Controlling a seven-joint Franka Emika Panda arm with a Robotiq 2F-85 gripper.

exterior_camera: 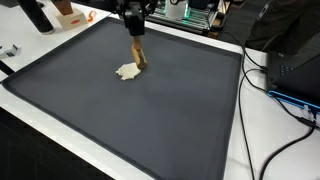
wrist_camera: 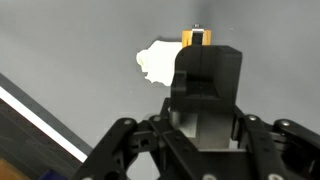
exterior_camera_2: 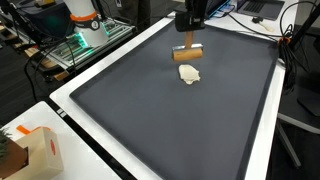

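Note:
A flat, irregular piece of white dough (exterior_camera_2: 189,74) lies on the dark grey mat (exterior_camera: 150,110), toward its far side. My gripper (exterior_camera: 135,22) points down above that far part, shut on the handle of a wooden roller (exterior_camera_2: 187,53). In the exterior view 1, the roller (exterior_camera: 138,52) appears right at the dough's edge. Whether they touch cannot be told. From the wrist view, an orange-brown end of the roller (wrist_camera: 197,37) shows beyond the black fingers, with the dough (wrist_camera: 159,62) to its left. Much of the handle is hidden by the gripper.
Most of the mat nearer the exterior view 1 camera is bare. A black device (exterior_camera: 296,85) with cables stands to the right. In the exterior view 2, a wooden box (exterior_camera_2: 40,158) sits at the near left corner.

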